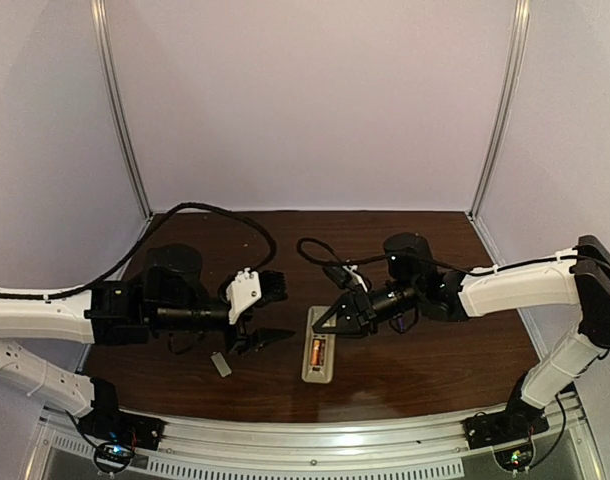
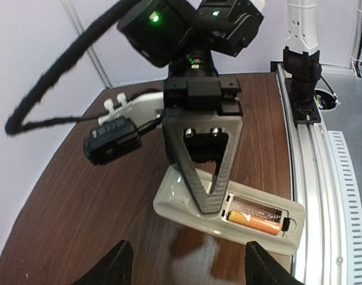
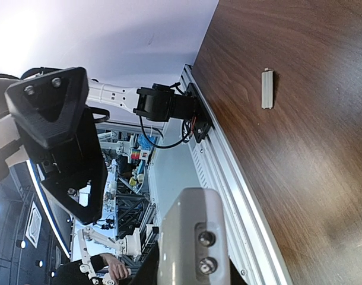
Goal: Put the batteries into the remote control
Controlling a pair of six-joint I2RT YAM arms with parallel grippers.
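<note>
The remote control (image 1: pixel 318 365) (image 2: pixel 181 202) is raised above the table with my right gripper (image 1: pixel 335 320) shut on its upper end. Its battery compartment shows an orange battery (image 1: pixel 316 352) (image 2: pixel 255 222) lying inside. My left gripper (image 1: pixel 270 338) is to the left of the remote, apart from it, its fingers (image 2: pixel 116 267) spread with nothing seen between them. The loose battery cover (image 1: pixel 221 364) (image 3: pixel 267 89) lies on the table at the left.
The wooden table (image 1: pixel 435 370) is mostly clear. The metal front rail (image 1: pixel 315 435) runs along the near edge, with both arm bases at its ends.
</note>
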